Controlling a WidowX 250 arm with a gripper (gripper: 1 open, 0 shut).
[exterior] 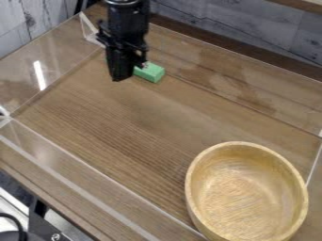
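My black gripper [120, 68] hangs over the upper left of the wooden tabletop, pointing down. It stands just left of a small green block [147, 72], partly in front of it. Whether its fingers are open or shut is hard to tell at this size.
A large round tan bowl [247, 156] fills the lower right. A clear plastic object at the top left is partly behind the arm. The middle and upper right of the table [151, 132] are clear. Raised edges border the back and left.
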